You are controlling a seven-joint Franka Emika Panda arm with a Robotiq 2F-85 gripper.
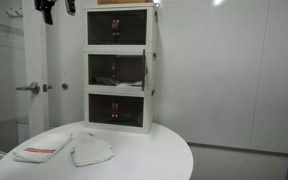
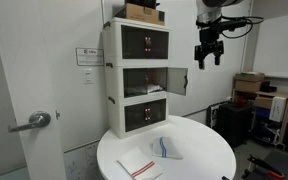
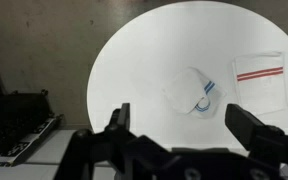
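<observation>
My gripper is high above the round white table, its two fingers wide apart and nothing between them. In exterior view 2 the gripper [image 2: 209, 62] hangs at the upper right, well clear of everything below. Two white cloths lie on the table: one with red stripes [image 3: 260, 84], folded flat, and one with blue stripes [image 3: 187, 92], with a corner turned over. From above, the blue-striped cloth appears between my fingers, far below them. A white three-tier cabinet [image 2: 113, 75] stands at the table's back; its middle door [image 2: 177, 82] is swung open.
White items show inside the middle compartment [image 2: 142, 88]; the top door [image 2: 142, 42] and bottom door [image 2: 144, 114] are shut. A cardboard box [image 2: 144, 14] sits on the cabinet. Much of the white table [image 3: 124, 75] is bare. Shelves with boxes [image 2: 254, 95] stand behind at right.
</observation>
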